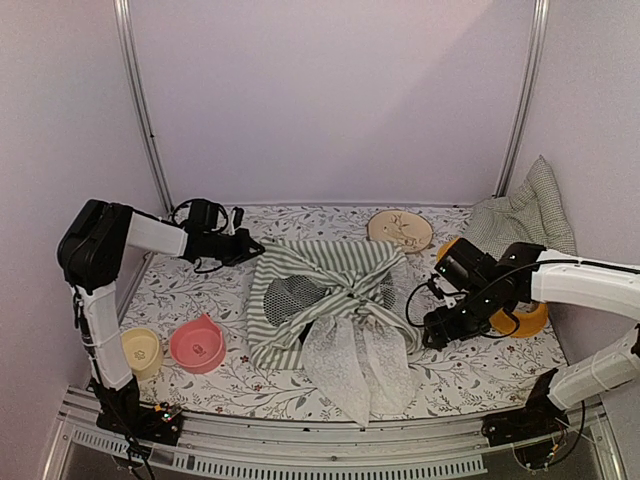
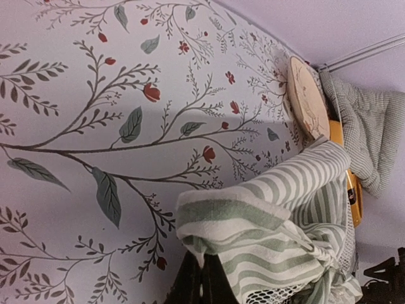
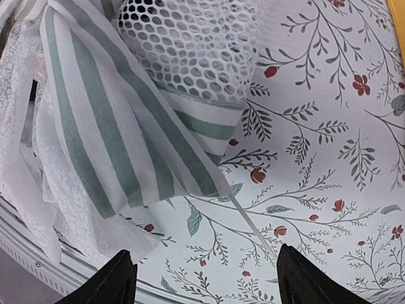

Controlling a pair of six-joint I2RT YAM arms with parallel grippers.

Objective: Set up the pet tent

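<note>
The pet tent (image 1: 300, 260) lies collapsed mid-table, green-and-white striped fabric with mesh panels and sheer white cloth toward the front. At its back-left corner my left gripper (image 1: 245, 250) is shut on the striped fabric, which bunches at the fingertips in the left wrist view. My right gripper is open above the tent's front-right corner; striped fabric (image 3: 95, 139) lies just beyond its fingers, with a thin pale rod or strip running from it down between them.
A pink bowl (image 1: 197, 345) and cream bowl (image 1: 141, 352) sit front left. A wooden plate (image 1: 398, 230) is at the back; a grey cushion (image 1: 530, 210) and yellow object (image 1: 530, 322) are at right.
</note>
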